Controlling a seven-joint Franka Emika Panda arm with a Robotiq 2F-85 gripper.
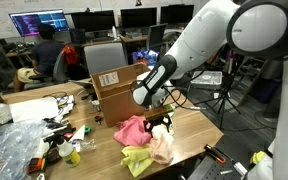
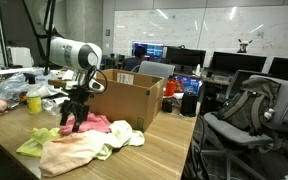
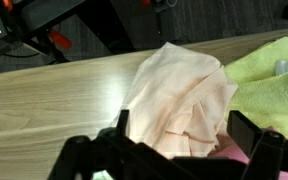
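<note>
Crumpled cloths lie in a loose cluster on the wooden table. In the wrist view a pale peach cloth (image 3: 169, 95) spreads below the gripper, whose two dark fingers stand wide apart with nothing held between them. To its right lies a yellow-green cloth (image 3: 269, 85), with a bit of pink cloth (image 3: 230, 152) at the lower edge. Exterior view 1 has the gripper (image 1: 156, 118) over the cluster, near the pink cloth (image 1: 134, 131) and the peach cloth (image 1: 161, 147); the yellow cloth (image 1: 137, 158) is at the front.
Behind the cloths stands a large cardboard box (image 1: 116, 95). Clear plastic bags (image 1: 16, 145), a yellow bottle (image 1: 69, 153) and small clutter cover the left side. Bare tabletop (image 2: 164, 150) shows right of the cloths in exterior view 2.
</note>
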